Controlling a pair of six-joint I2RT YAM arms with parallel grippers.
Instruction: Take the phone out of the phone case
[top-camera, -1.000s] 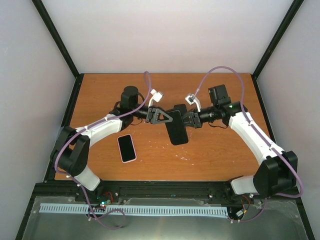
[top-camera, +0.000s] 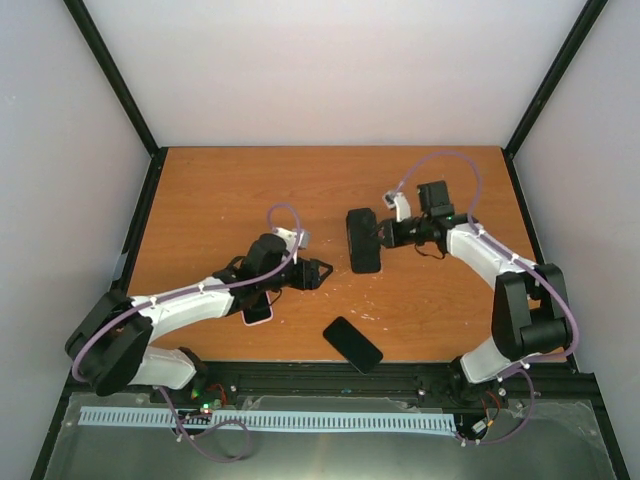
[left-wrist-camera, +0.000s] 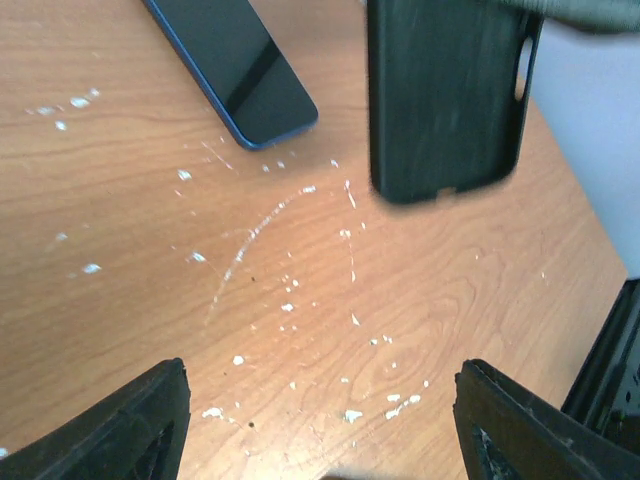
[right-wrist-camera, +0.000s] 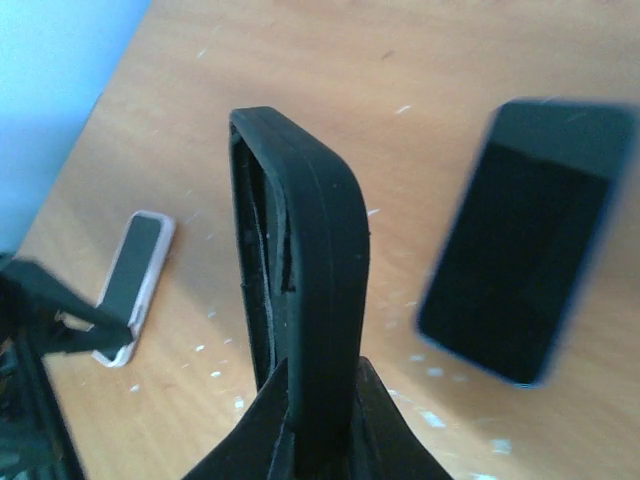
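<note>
The black phone case (top-camera: 363, 241) is held up off the table by my right gripper (top-camera: 384, 236), which is shut on its edge. Its hollow inner side shows in the right wrist view, where the case (right-wrist-camera: 330, 240) stands on edge between the fingers. A dark phone (top-camera: 352, 345) lies apart from it at the front of the table, one end reaching over the front edge. My left gripper (top-camera: 325, 273) is open left of the case, nothing between its fingers. In the left wrist view, the case (left-wrist-camera: 440, 110) hangs beyond those fingers.
A blue-edged phone (left-wrist-camera: 240, 70) lies on the table at the back, mostly hidden under the case in the top view. A pink-edged phone (top-camera: 257, 308) lies front left, partly beneath my left arm. The back left is clear.
The dark phone, absent from the front of the table about a second ago, now lies there. My left gripper has left the case and is now nearer the front. The case has shifted slightly back and right.
</note>
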